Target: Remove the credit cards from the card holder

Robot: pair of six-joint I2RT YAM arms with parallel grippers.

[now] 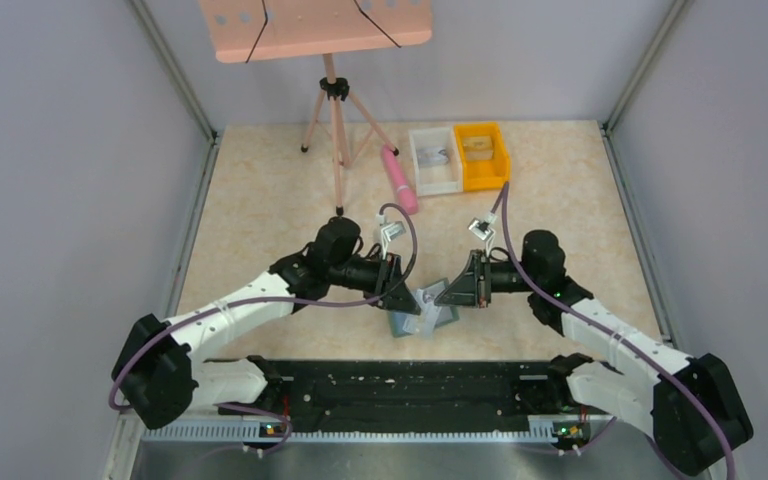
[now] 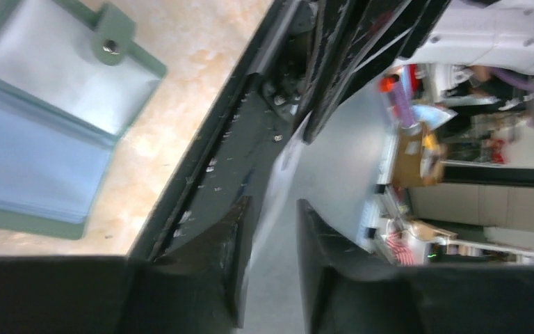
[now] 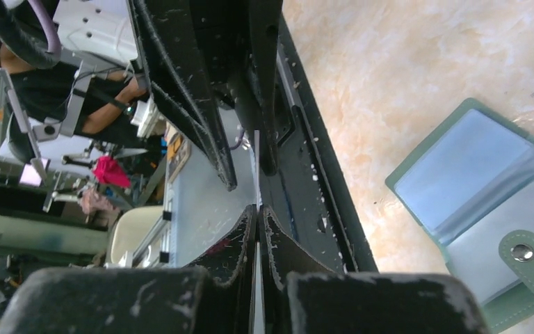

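A pale card (image 2: 272, 191) stands above the table, seen edge-on as a thin white strip. My right gripper is shut on one end of the card (image 3: 256, 167), pinching it between the fingertips. My left gripper is open, its two fingers apart on either side of the card's other end. The green card holder (image 2: 122, 129) lies unfolded on the table below, with clear pockets and a snap tab (image 3: 521, 252). From above, both grippers and the card cover its middle.
At the back stand a white box (image 1: 416, 178) and an orange box (image 1: 505, 160), each with something inside. A pink cylinder (image 1: 400, 182) and a pink tripod (image 1: 336, 130) are left of them. The table's front edge is close. Both table sides are clear.
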